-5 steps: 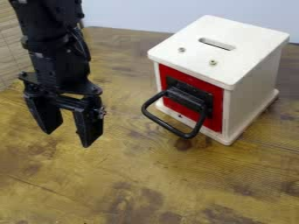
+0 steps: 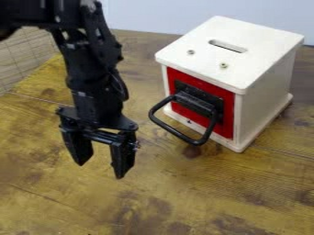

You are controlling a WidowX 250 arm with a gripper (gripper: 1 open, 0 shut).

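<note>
My black gripper point(image 2: 101, 153) hangs over the wooden table at the left, fingers pointing down and apart, with nothing between them. To its right stands a white wooden box point(image 2: 263, 87) with a slot and two small knobs on top and a red front panel point(image 2: 223, 97). A black loop handle point(image 2: 164, 126) sticks out from that panel toward the gripper, apart from it.
The wooden table point(image 2: 185, 202) is clear in front of the box and gripper. A woven mat point(image 2: 22, 60) lies at the back left, and a pale wall is behind.
Over the last second my gripper has shifted right and down in the view, a little closer to the handle. The box and handle stand unchanged.
</note>
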